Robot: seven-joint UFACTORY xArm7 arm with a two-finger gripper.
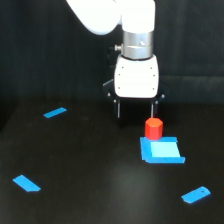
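A red block [153,129] stands at the back edge of a pale square bordered with blue tape [163,150], right of centre in the camera view. It covers part of the square's upper left edge. My gripper [136,110] hangs behind and to the left of the block, pointing down. Its two dark fingers are spread wide, with no object visible between them. The right-hand finger [154,106] appears just above and behind the block in the picture; whether they touch cannot be made out.
The dark table has blue tape strips at the back left [55,112], front left [26,184] and front right [196,195]. Its middle and left are clear. A dark curtain [40,60] hangs behind.
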